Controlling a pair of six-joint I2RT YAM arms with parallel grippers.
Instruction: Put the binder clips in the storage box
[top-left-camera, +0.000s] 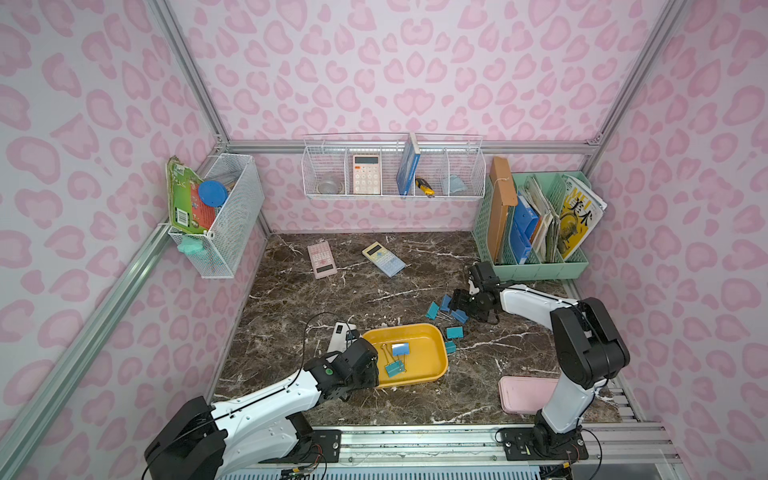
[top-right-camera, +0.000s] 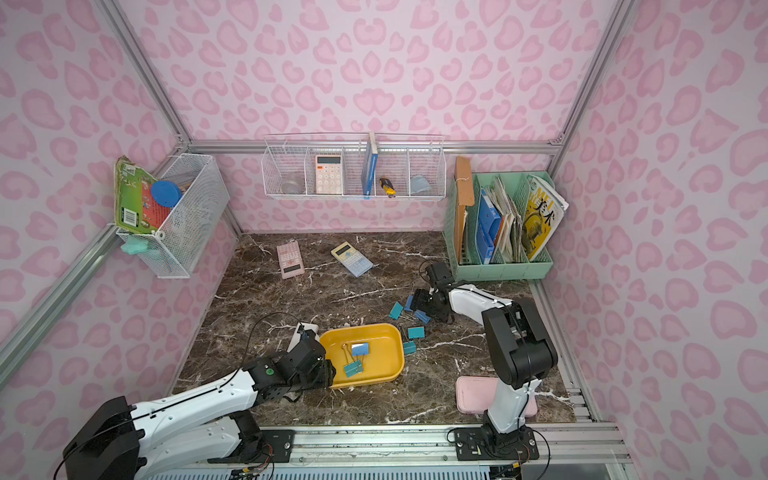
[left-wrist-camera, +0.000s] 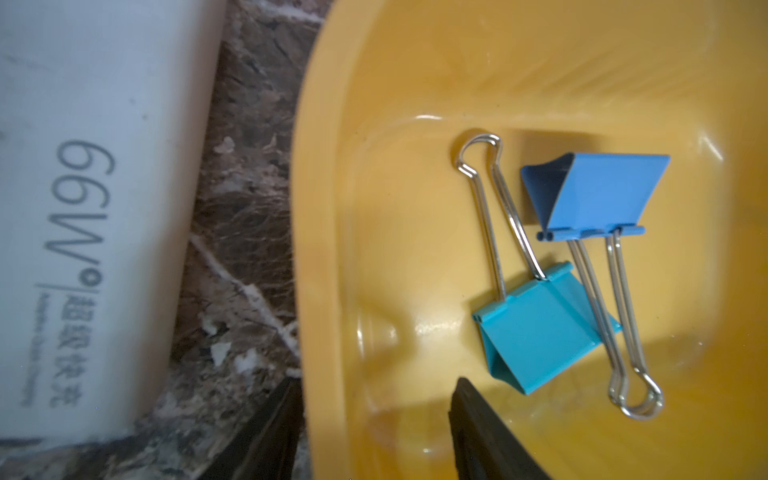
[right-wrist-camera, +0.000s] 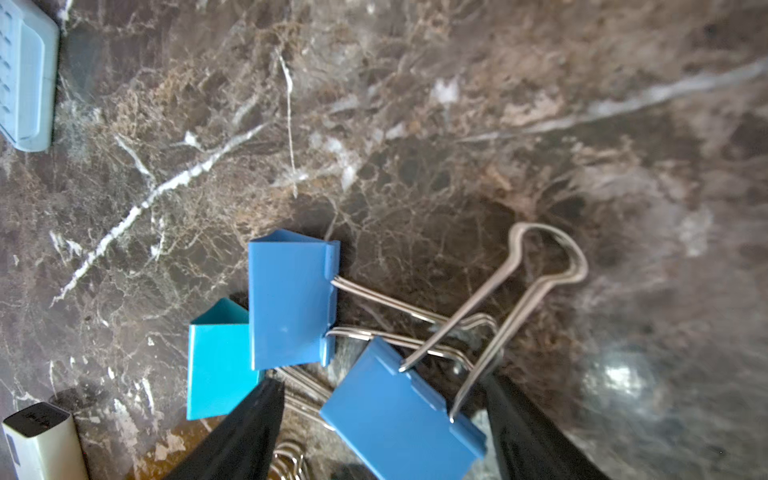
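Note:
The yellow storage box (top-left-camera: 437, 374) stands at the front middle of the table, a blue clip (left-wrist-camera: 608, 192) and a teal clip (left-wrist-camera: 544, 328) lying inside it. Its left rim (left-wrist-camera: 316, 264) sits between the fingers of my left gripper, which is shut on it. Right of the box, several binder clips lie loose. My right gripper is open low over the cluster, with a blue clip (right-wrist-camera: 404, 416) between its spread fingers, not gripped. Another blue clip (right-wrist-camera: 292, 304) and a teal clip (right-wrist-camera: 220, 360) lie to its left; wire handles of the two blue clips overlap.
A white power bank (left-wrist-camera: 96, 200) lies left of the box. Two calculators, pink (top-left-camera: 321, 260) and blue (top-left-camera: 384, 260), lie farther back. A pink case (top-left-camera: 528, 394) is at front right. The green file rack (top-left-camera: 528, 273) stands behind my right arm.

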